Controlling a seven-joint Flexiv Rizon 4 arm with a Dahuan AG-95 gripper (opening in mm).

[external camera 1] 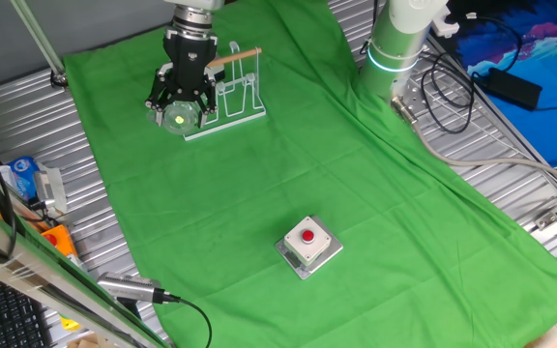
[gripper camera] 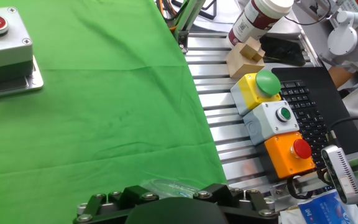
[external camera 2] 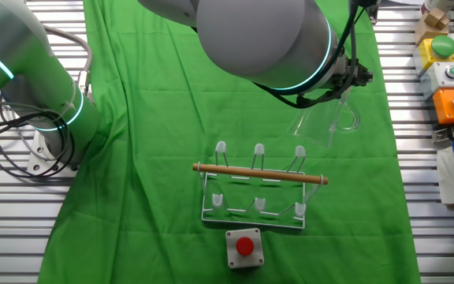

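Note:
A clear glass cup (external camera 1: 179, 119) sits between the fingers of my gripper (external camera 1: 178, 113), at the far left of the green cloth. In exterior view 2 the same transparent cup (external camera 2: 315, 126) shows its handle to the right, while the arm hides the gripper. Along the bottom of the wrist view, the black fingers (gripper camera: 98, 208) stand well apart, with a bit of clear glass (gripper camera: 169, 186) between them. Whether they press on the cup is unclear. Beside the gripper stands a white wire rack (external camera 2: 254, 225) with a wooden bar (external camera 2: 258, 171) across its top.
A white box with a red button (external camera 1: 307, 238) rests on a metal plate on the cloth. Yellow, white and orange button boxes (gripper camera: 284, 155) line the metal slats beyond the cloth edge. The cloth's middle (external camera 1: 230, 193) is free.

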